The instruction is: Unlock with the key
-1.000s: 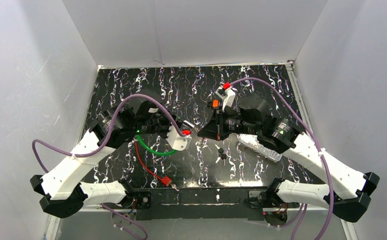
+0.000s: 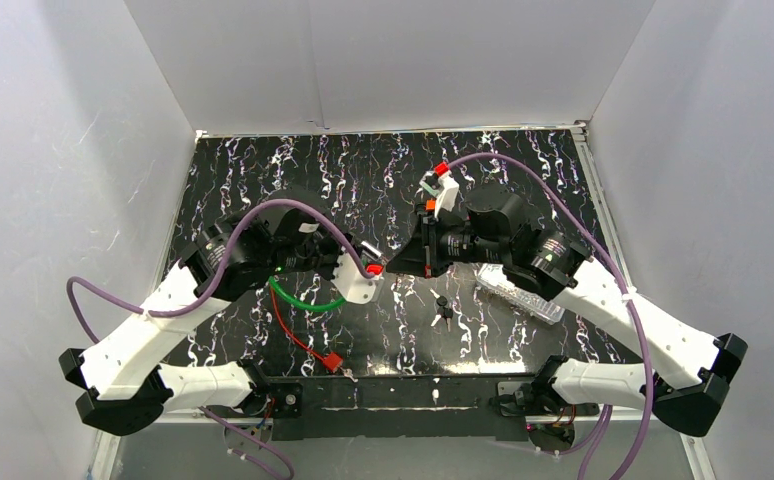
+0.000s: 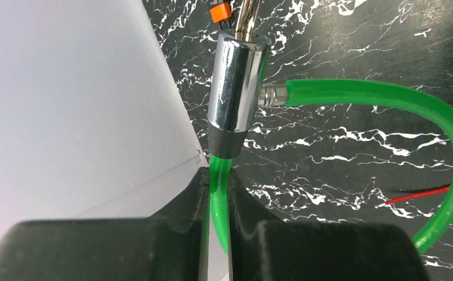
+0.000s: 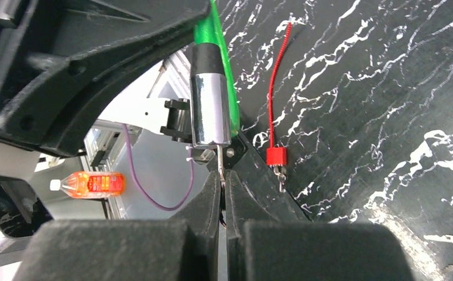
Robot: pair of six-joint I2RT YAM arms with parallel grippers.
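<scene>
My left gripper is shut on the green tube of the cable lock, just below its chrome cylinder (image 3: 238, 82). The tube's other end is joined to the cylinder's side, so the loop is closed. In the right wrist view, my right gripper is shut on a thin silver key (image 4: 220, 159). The blade meets the end face of the lock cylinder (image 4: 210, 111) and appears to enter it; how deep it sits cannot be told. In the top view, the two grippers face each other above the table, the arms hiding most of the lock.
A red cable lock (image 2: 332, 361) lies at the table's front left. A bunch of keys (image 2: 442, 310) rests right of centre. A clear case (image 2: 519, 294) lies partly under the right arm. The back of the marbled table (image 2: 363, 165) is free except for a small orange-and-black lock.
Over the last second my right gripper has shifted slightly left, closer to the lock, and its wrist has turned a little. The left arm stays almost still.
</scene>
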